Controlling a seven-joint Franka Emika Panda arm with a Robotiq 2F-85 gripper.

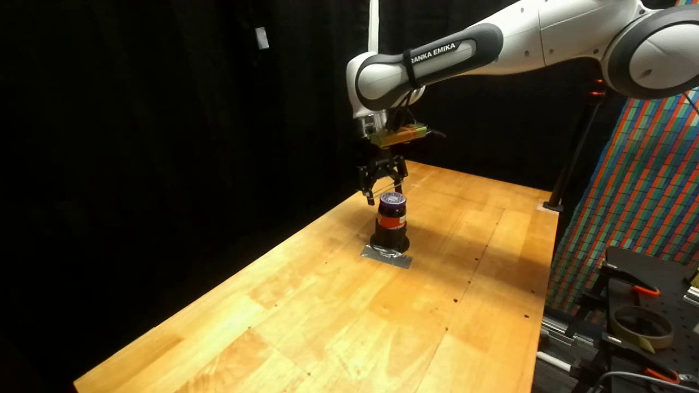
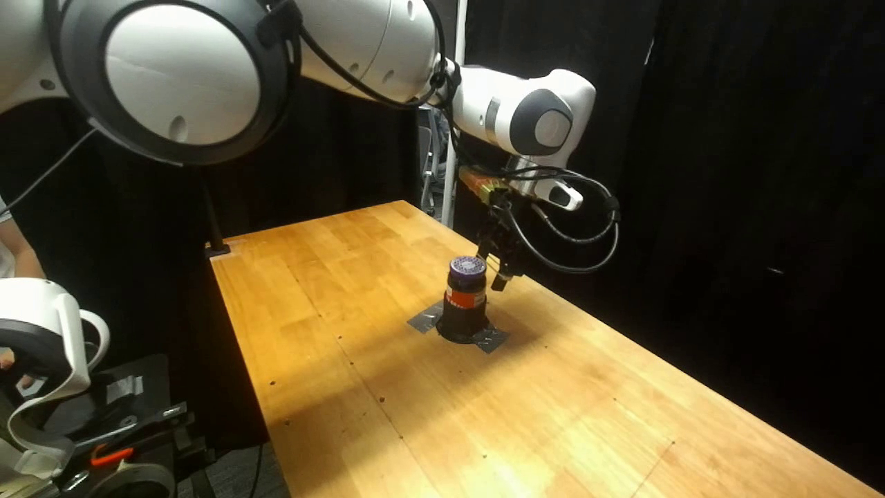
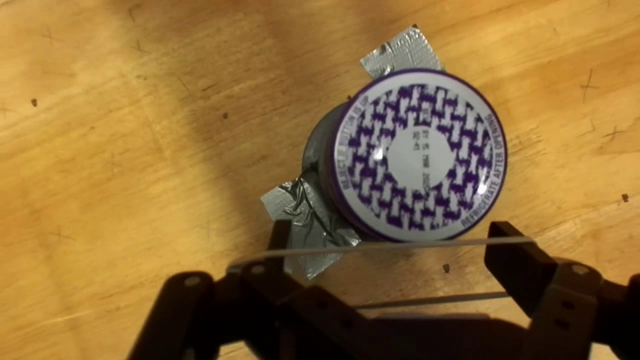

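Observation:
A jar with a purple-and-white patterned lid stands upright in a black round holder. An orange-red label wraps the jar's side. Grey tape strips run from the holder onto the table. My gripper is open with nothing gripped; thin bands stretch between its two fingers. In the wrist view the lid lies just beyond the fingertips, offset from the gap. The exterior views show the fingertips about lid height, behind the jar; whether they touch it I cannot tell.
The wooden table is otherwise bare, with free room all round the holder. Black curtains hang behind. A side cart with clamps and a roll of tape stands beyond the table's right edge in exterior view 1.

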